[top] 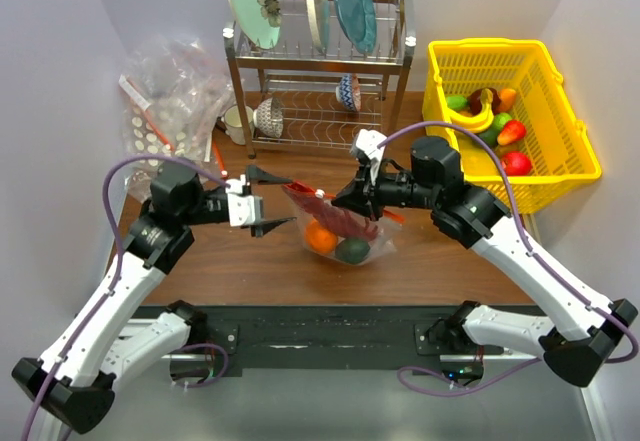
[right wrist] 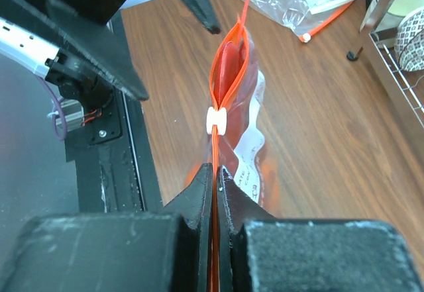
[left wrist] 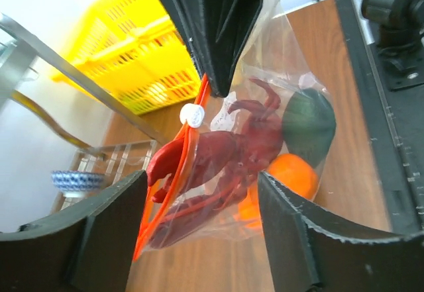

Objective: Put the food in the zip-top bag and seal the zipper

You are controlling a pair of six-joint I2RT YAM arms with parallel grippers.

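A clear zip top bag (top: 376, 248) with an orange zip edge holds a red lobster (left wrist: 212, 151), an orange (left wrist: 293, 174) and a dark green avocado (left wrist: 309, 125). My right gripper is shut on the zip edge, whose orange strands run between its fingers. Just beyond those fingertips sits the white slider (right wrist: 216, 120). On the slider's far side the zip strands stand apart in a loop, with red lobster inside. My left gripper (top: 288, 201) is open at the bag's left end, its fingers apart and not closed on the edge.
The yellow basket (top: 570, 166) with several foods stands at the back right. A dish rack (top: 320, 64) with plates and bowls is at the back. Spare clear bags (top: 165, 91) lie at the back left. Bare table (top: 230, 276) shows in front.
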